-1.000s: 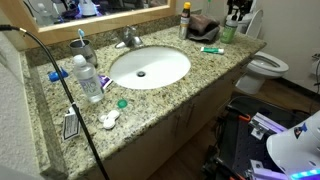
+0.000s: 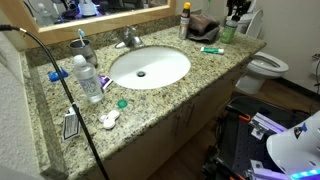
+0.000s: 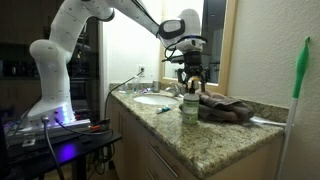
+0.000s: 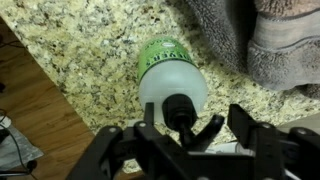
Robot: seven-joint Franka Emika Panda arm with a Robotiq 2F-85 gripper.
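A clear bottle with a green label and a dark top stands on the granite counter, seen from above in the wrist view. In exterior view 2 the bottle is upright near the counter's near end, my gripper pointing down at its top. The gripper is partly open, one finger on either side of the dark top, with gaps visible. Far right in exterior view 1, the bottle shows small, below the dark gripper.
A grey-brown towel is bunched beside the bottle. A green-and-white tube lies nearby, and a yellowish spray can stands farther along. The sink is mid-counter; the counter's front edge is close to the bottle.
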